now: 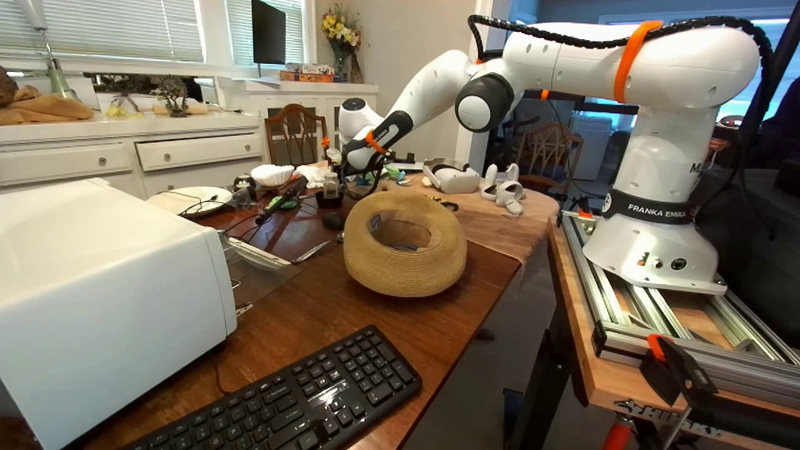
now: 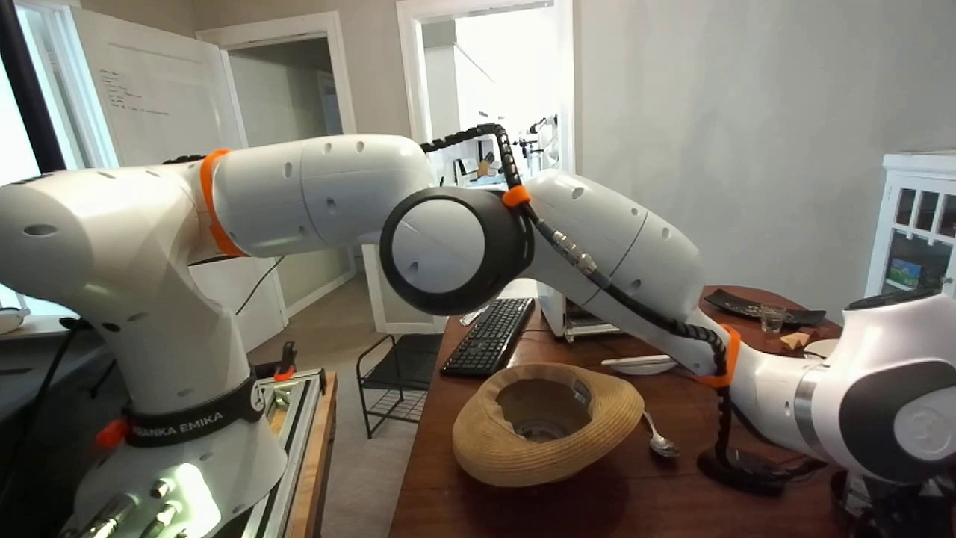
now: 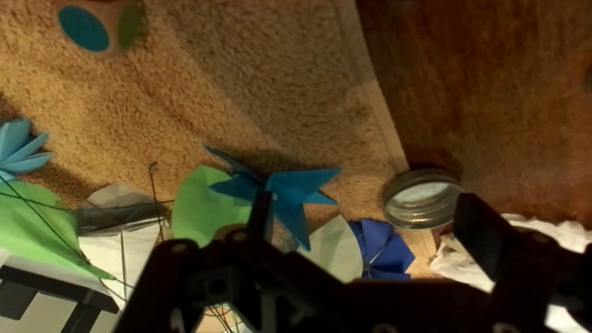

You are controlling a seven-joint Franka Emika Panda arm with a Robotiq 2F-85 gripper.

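In the wrist view my gripper is open, its dark fingers wide apart. Below it lie folded paper pieces: a teal star-like one (image 3: 294, 191) by the left finger and a dark blue one (image 3: 385, 249) in the gap. A round metal-rimmed jar or lid (image 3: 422, 200) sits near the right finger, at the cloth's edge. Contact between the fingers and these things cannot be made out. From outside, the hand is at the far part of the table and its fingertips are hidden or too small to read.
A straw hat (image 1: 405, 259) lies crown down on the wooden table, before the hand. Further items are a black keyboard (image 1: 315, 397), a white appliance (image 1: 112, 300), a headset (image 1: 454, 179) and a spoon (image 2: 661, 442). A tan cloth (image 3: 249, 83) covers the far side. Bare wood surrounds the hat.
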